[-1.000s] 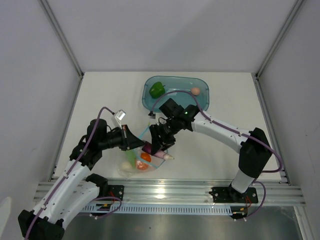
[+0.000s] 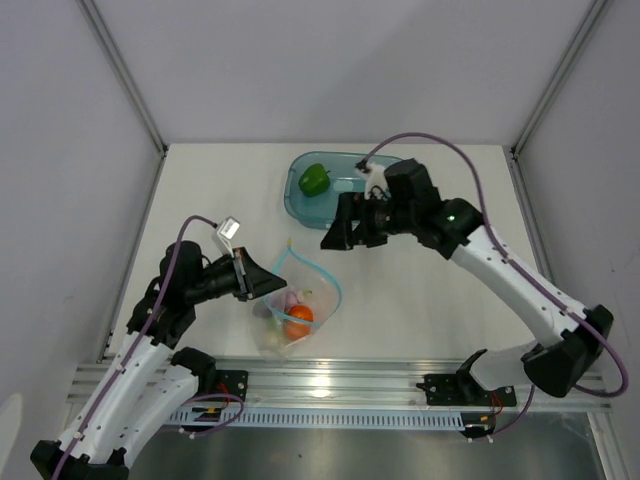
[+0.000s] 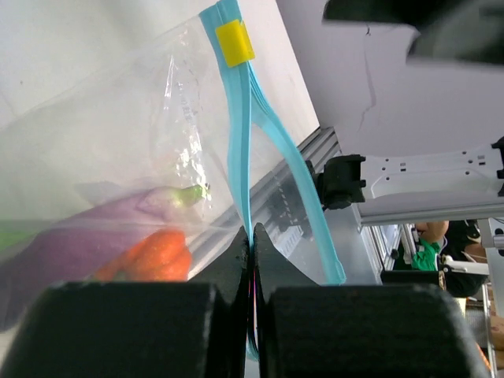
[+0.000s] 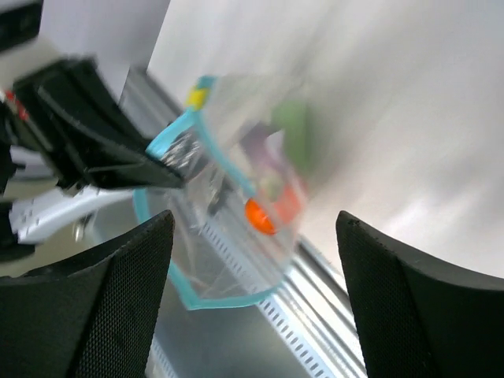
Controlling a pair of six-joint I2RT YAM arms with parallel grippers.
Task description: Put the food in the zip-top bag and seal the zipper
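Note:
The clear zip bag stands with its mouth spread, its blue zipper rim [image 2: 333, 283] facing up and right. In the left wrist view, a yellow slider [image 3: 235, 42] sits at one end of the zipper. Pinched on the bag's rim, my left gripper [image 2: 280, 284] is shut. Inside the bag lie a purple eggplant [image 3: 94, 228], an orange-red vegetable [image 3: 153, 256] and something green [image 4: 294, 134]. My right gripper [image 2: 343, 243] is open above the table, up and right of the bag, with nothing between its fingers. A green pepper [image 2: 314, 180] rests in the teal bin [image 2: 298, 205].
The bin stands at the back of the white table, partly hidden by the right arm. Table space right of the bag is clear. A metal rail [image 2: 320, 370] runs along the front edge.
The purple eggplant went from the right gripper down into the bag. My right gripper opened and moved up and right, toward the bin. The left gripper stayed at the rim.

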